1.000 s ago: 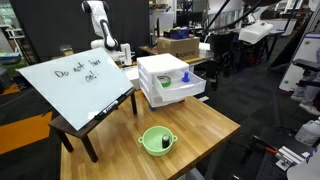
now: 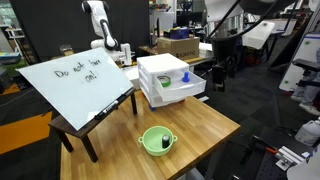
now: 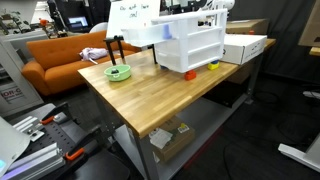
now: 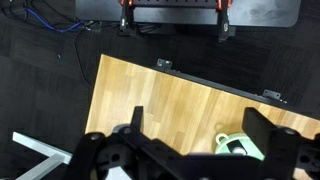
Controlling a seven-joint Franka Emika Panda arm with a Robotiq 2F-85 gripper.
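Observation:
My gripper is open and empty, its two dark fingers spread wide at the bottom of the wrist view. In exterior view 1 it hangs in the air at the right, beyond the table's edge. A light green bowl (image 2: 146, 141) stands on the wooden table (image 2: 120, 165), with a small dark object (image 2: 166, 142) inside. The bowl (image 3: 118, 75) also shows in exterior view 2, and partly in the wrist view, where a finger covers some of it. A white drawer unit (image 2: 160, 68) stands behind it with a drawer pulled out and a blue object (image 2: 186, 77) at the drawer.
A white board (image 2: 85, 88) with handwriting leans on a dark stand to the left. A red object (image 3: 190, 75) and a yellow one (image 3: 213, 66) lie by the drawer unit. The table's near part is clear. A cardboard box (image 3: 172, 145) sits on the lower shelf.
In exterior view 1 the arm has shifted slightly and its fingers hang a little lower than one second ago. The bowl and drawer unit have stayed in place.

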